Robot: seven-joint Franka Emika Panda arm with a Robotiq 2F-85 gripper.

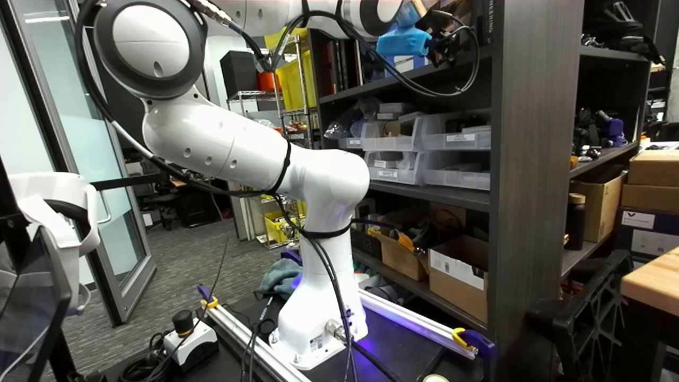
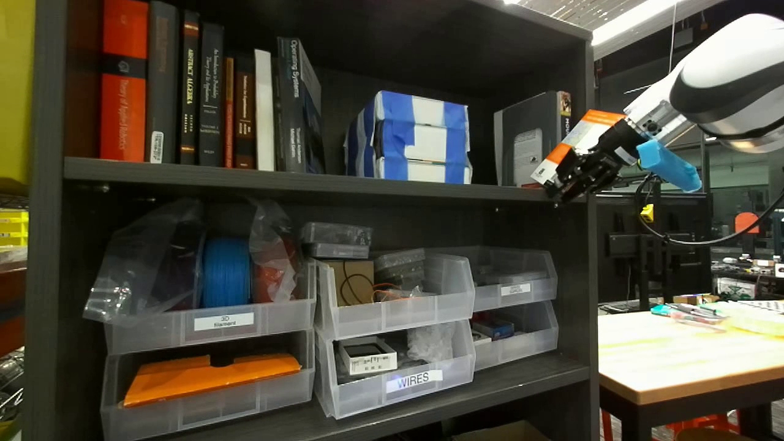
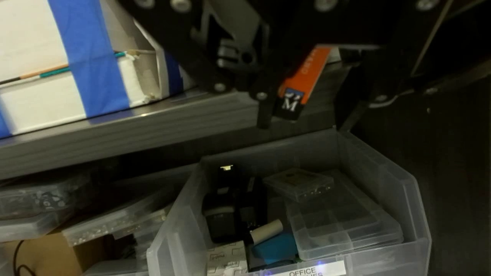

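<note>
My gripper is open at the right end of the upper shelf, its fingers spread at the shelf edge. Between them in the wrist view shows an orange book spine with a dark end marked "M"; whether either finger touches it, I cannot tell. From the second exterior view, the orange-and-white book appears tilted beside the black gripper, which hides part of it. A grey book stands upright just left of it. In the first exterior view the gripper is only partly clear.
A blue-and-white taped box sits mid-shelf, with upright books farther left. Below the gripper is a clear office-supplies bin holding small items. The shelf's side panel and a wooden table lie to the right.
</note>
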